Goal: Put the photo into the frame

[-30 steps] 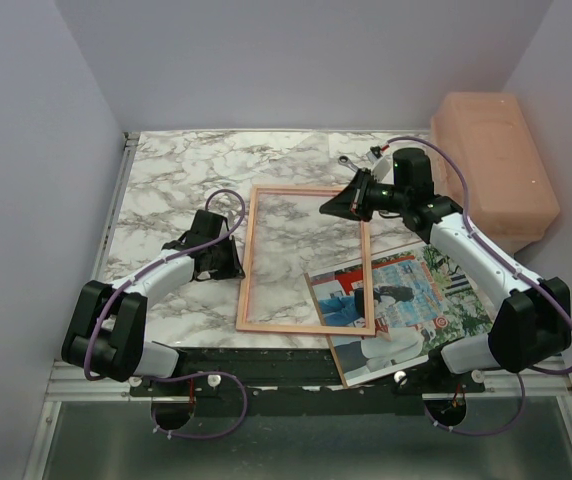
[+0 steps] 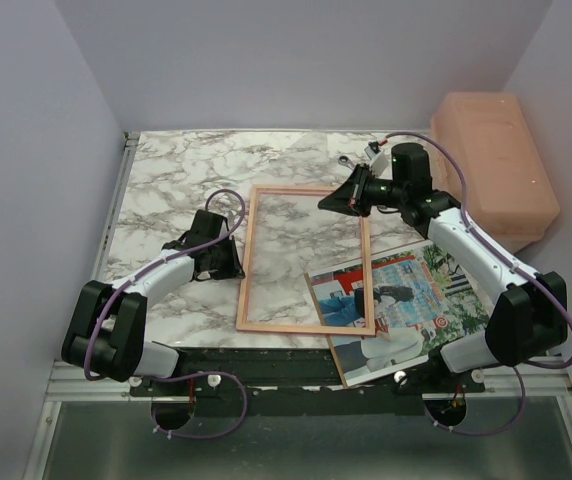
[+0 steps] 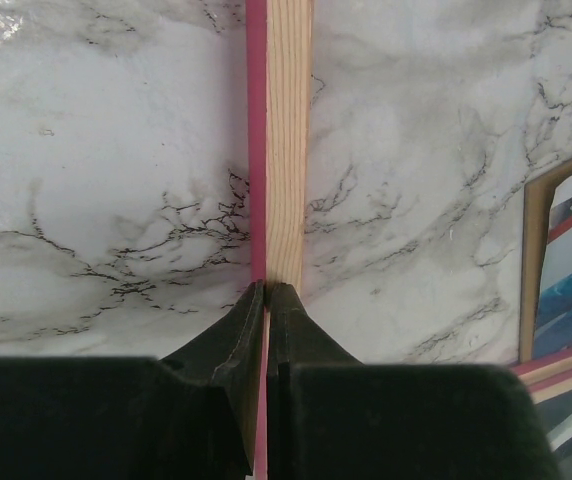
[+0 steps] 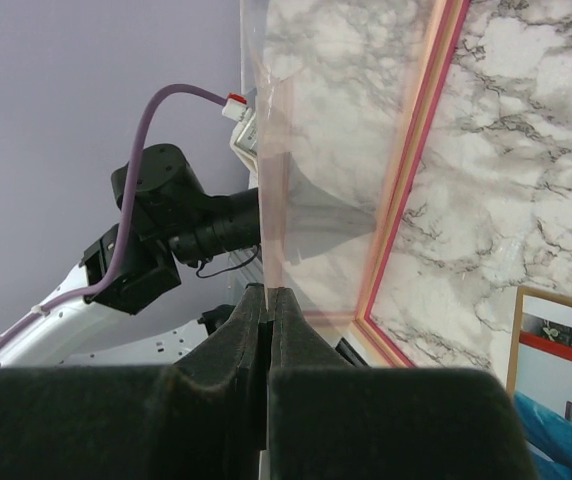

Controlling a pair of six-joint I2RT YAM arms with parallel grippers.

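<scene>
A wooden frame (image 2: pixel 248 230) with a pink edge lies in the middle of the marble-patterned table, tabletop showing inside it. Over its upper right part, my right gripper (image 2: pixel 323 205) is shut on a clear sheet (image 4: pixel 336 130), whose near edge stands up from the fingertips in the right wrist view. On the left rail (image 3: pixel 288 140), the fingertips of my left gripper meet the wood; how far they are parted is hard to see. A colourful photo (image 2: pixel 431 290) lies at the lower right, its left part under the frame's corner.
At the back right stands a large peach-coloured box (image 2: pixel 496 160). A small metal object (image 2: pixel 345 161) lies behind the frame. Bare table extends to the left of the frame and behind it.
My right gripper has shifted slightly to the left and towards the back over the last second. Frame, photo and left arm show no visible movement.
</scene>
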